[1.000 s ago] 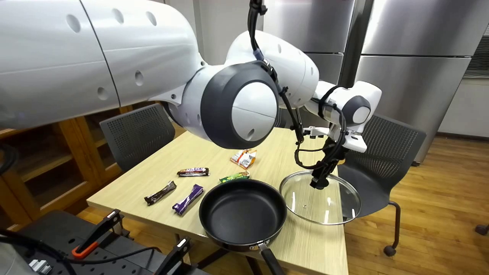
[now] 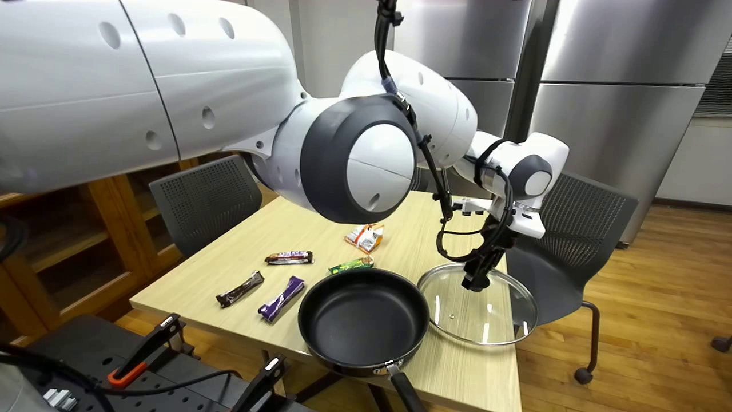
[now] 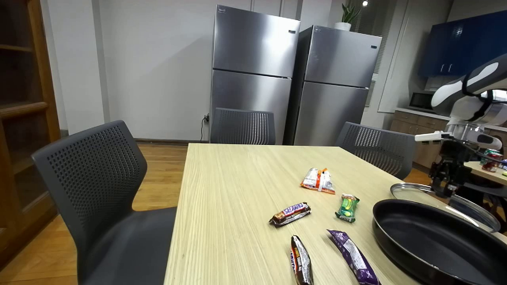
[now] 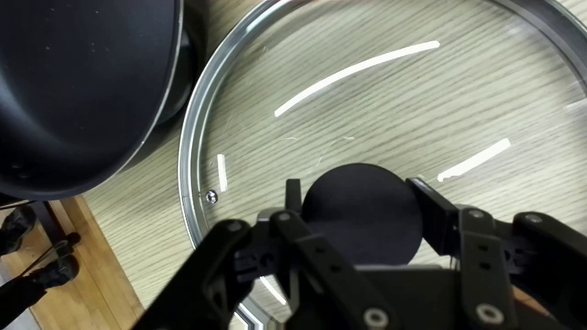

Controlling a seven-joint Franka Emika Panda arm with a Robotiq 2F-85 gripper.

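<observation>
A clear glass lid (image 2: 456,318) with a metal rim is beside the black frying pan (image 2: 364,323), on the right in exterior view 1. Its round black knob (image 4: 360,231) sits between the two fingers of my gripper, which is shut on it. From outside, the gripper (image 2: 475,282) points down over the lid, whose right part reaches past the table's edge. Whether the rim touches the tabletop I cannot tell. The pan is empty inside. In exterior view 2 the pan (image 3: 442,232) partly hides the lid (image 3: 475,213).
Several wrapped snacks lie left of and behind the pan: a purple bar (image 2: 281,299), a dark bar (image 2: 239,289), a brown bar (image 2: 289,257), a green packet (image 2: 351,265) and an orange-white bag (image 2: 365,237). A chair (image 2: 576,233) stands close to the table's right side. The far table has cans and other things on it.
Gripper and lid have come down slightly together, with a small shift toward the camera and left. Pan and snacks stay where they were.
</observation>
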